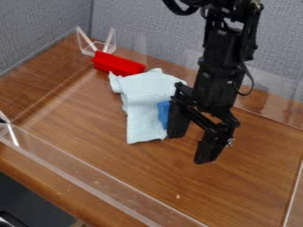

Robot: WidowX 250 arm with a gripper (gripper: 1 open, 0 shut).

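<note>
My black gripper [193,129] hangs over the wooden board at centre right, its fingers spread apart and open with nothing visible between them. A blue block [167,113] stands behind and left of it, partly hidden by the gripper. A white crumpled cloth [144,96] lies left of the block. A long red object [117,63] lies at the back left.
The wooden board [106,168] is clear at the front, left and right. A clear plastic piece is at the back left corner by the red object. A grey wall rises behind.
</note>
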